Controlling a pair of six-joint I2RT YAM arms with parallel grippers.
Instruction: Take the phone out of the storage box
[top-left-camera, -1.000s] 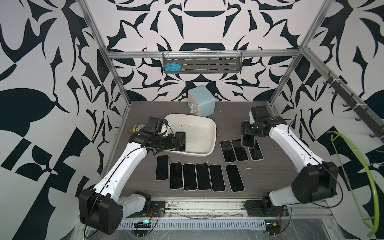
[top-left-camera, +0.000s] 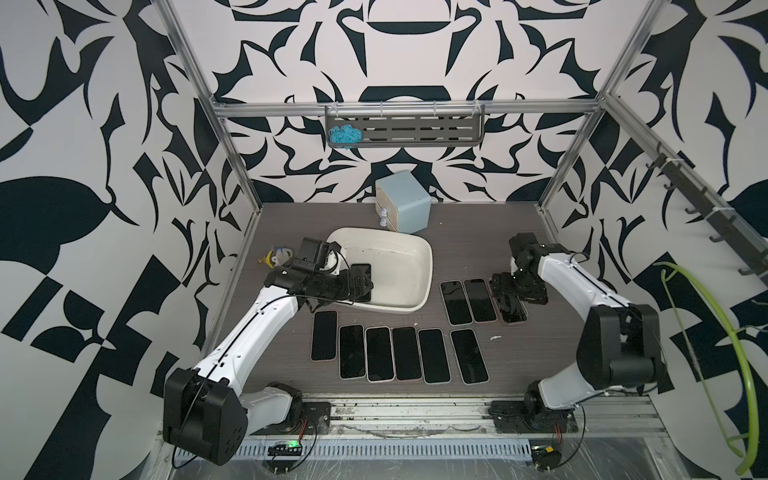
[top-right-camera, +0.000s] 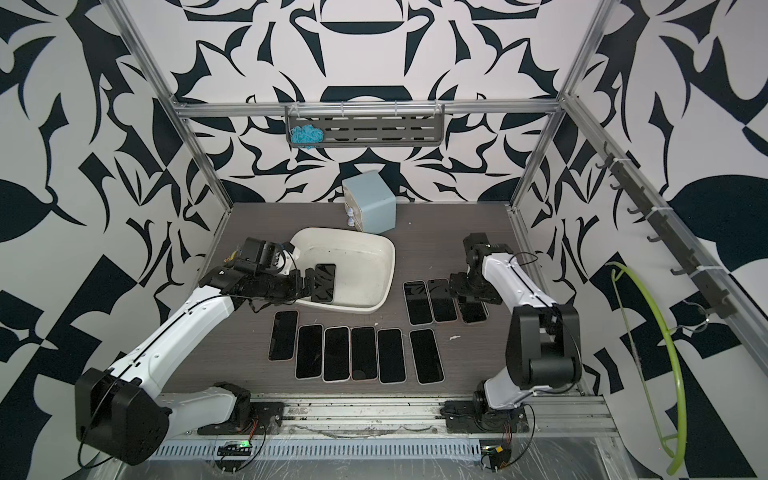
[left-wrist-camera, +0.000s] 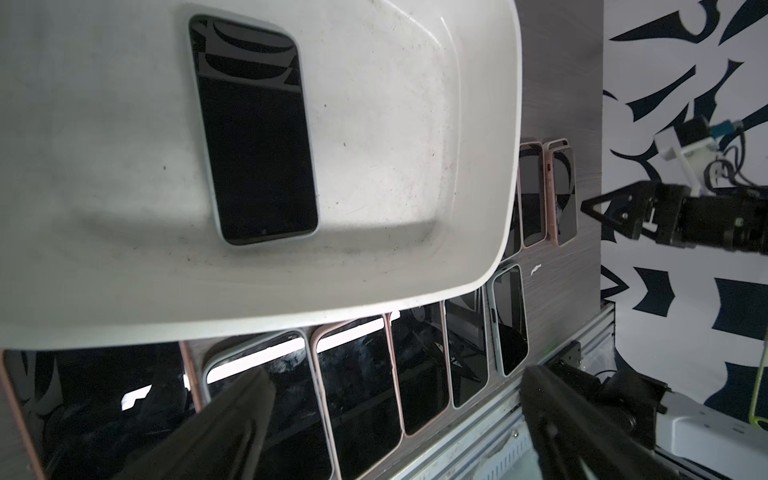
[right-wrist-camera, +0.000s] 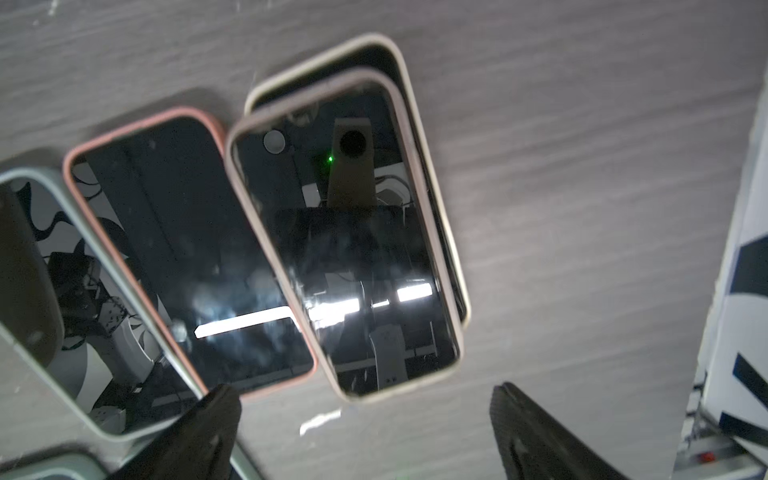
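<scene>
One phone (left-wrist-camera: 254, 132) lies screen up in the white storage box (top-left-camera: 412, 256), seen fully in the left wrist view. My left gripper hangs open over that box's near part, nothing between its fingers. My right gripper is open above the phones at the right; beneath it a pink-rimmed phone (right-wrist-camera: 344, 240) rests on top of another phone (right-wrist-camera: 460, 284), slightly offset, beside further phones.
A row of several phones (top-left-camera: 405, 352) lines the front of the table. A light blue box (top-left-camera: 404, 200) stands at the back. A shelf (top-left-camera: 416, 128) with blue material hangs on the rear wall. The table behind the right-hand phones is clear.
The phone that my right gripper held a second ago now lies on another phone at the right. The right gripper has come down and let go. The left arm has barely moved.
</scene>
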